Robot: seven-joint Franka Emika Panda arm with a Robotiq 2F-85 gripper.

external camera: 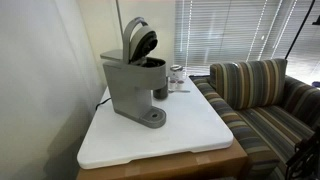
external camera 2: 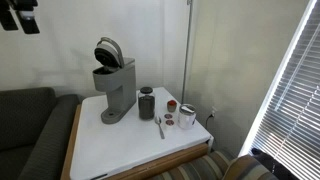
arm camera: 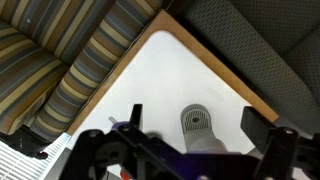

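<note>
A grey coffee maker [external camera: 128, 85] stands upright on the white table, its lid [external camera: 145, 44] raised. In exterior view 2 the same coffee maker [external camera 2: 116, 88] is at the table's left side. My gripper [external camera 2: 20, 22] hangs in the upper left there, high and apart from everything. In the wrist view the gripper is open, its fingers wide apart with nothing held between them. Below it shows the coffee maker's drip tray [arm camera: 196, 121]; much of the machine's body is hidden by the gripper.
Right of the machine are a dark jar [external camera 2: 147, 104], a spoon [external camera 2: 160, 129], a clear container [external camera 2: 187, 117] and a small red item [external camera 2: 172, 105]. The front of the white table [external camera: 130, 148] is bare. A striped sofa [external camera: 250, 85] borders one side.
</note>
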